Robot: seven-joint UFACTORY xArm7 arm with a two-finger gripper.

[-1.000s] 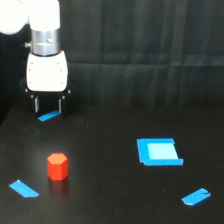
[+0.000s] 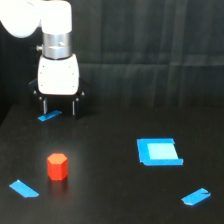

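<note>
A red block, six-sided in outline (image 2: 57, 166), rests on the dark table at the left, towards the front. Behind it and well above hangs my gripper (image 2: 59, 107), its white hand pointing down. The two dark fingers stand wide apart, so it is open, with nothing visible between them. To the right lies a pale square framed in blue tape (image 2: 145, 145), with its inside bare.
Short blue tape strips mark the table at the front left (image 2: 24, 188), front right (image 2: 195, 197) and below the gripper (image 2: 49, 116). A dark curtain closes off the back. Between block and taped square the table is clear.
My gripper has shifted a little to the right and slightly lower in the view. The red block and the taped square have not moved.
</note>
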